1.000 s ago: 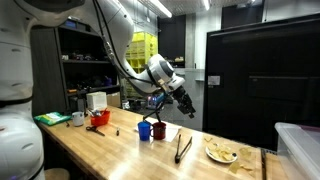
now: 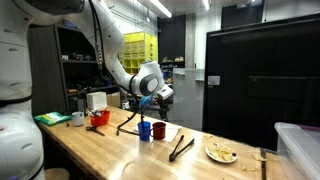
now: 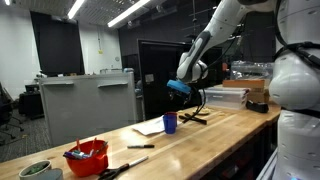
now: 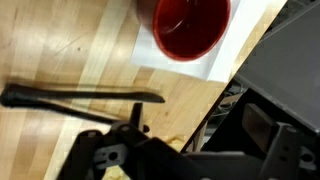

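Observation:
My gripper (image 2: 157,102) hangs in the air above the table's far side, close over a red cup (image 2: 159,131) and a blue cup (image 2: 144,131) standing side by side. In the wrist view the red cup (image 4: 192,24) is at the top, in front of the gripper, whose dark fingers are spread wide with nothing between them. Black tongs (image 2: 182,150) lie on the table to the right of the cups. The second exterior view shows the blue cup (image 3: 169,122) below the gripper (image 3: 184,90), with the red cup mostly hidden.
A white sheet (image 4: 150,50) lies under and around the red cup. A plate (image 2: 220,154) with yellowish pieces sits to the right. Towards the left end stand a red container (image 3: 86,160) and bowls. A large pale bin (image 2: 300,145) is at the far right. The table's front middle is bare.
My gripper has moved left in exterior view 1 and swung from a slant to a more upright pose over the cups. Cups and plate look unmoved, but the tongs have shifted and lie at more of a slant.

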